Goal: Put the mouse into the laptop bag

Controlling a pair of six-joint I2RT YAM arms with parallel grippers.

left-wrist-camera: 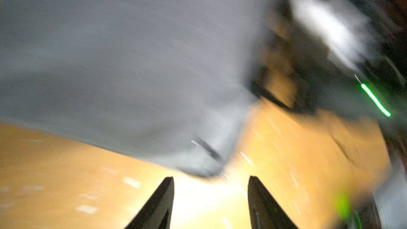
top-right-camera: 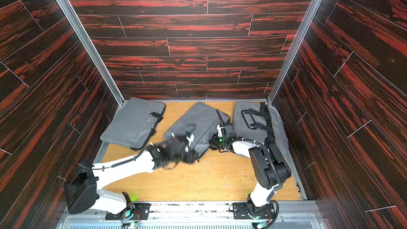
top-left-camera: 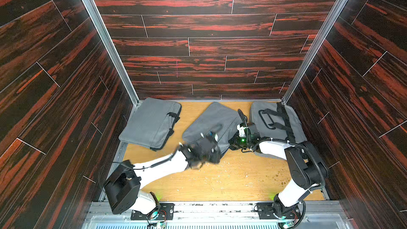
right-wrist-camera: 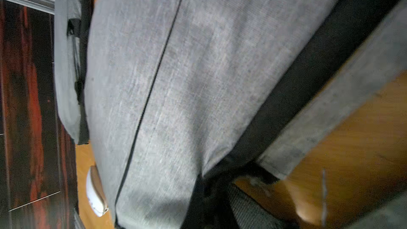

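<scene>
The grey laptop bag (top-left-camera: 212, 123) lies tilted in the middle of the table. My right gripper is shut at its right edge, where the grey cloth puckers and gathers into the fingertips beside the black band. My left gripper is open and empty, blurred over the bag's front corner (left-wrist-camera: 203, 161). In the right wrist view, the white mouse (right-wrist-camera: 95, 193) rests on the table beyond the bag. The left arm (top-left-camera: 163, 169) covers it in the top left view.
Another grey bag (top-left-camera: 148, 120) lies at the back left, and one with black straps (top-left-camera: 277, 120) at the back right. Bare table (top-left-camera: 229, 182) stretches in front of the middle bag.
</scene>
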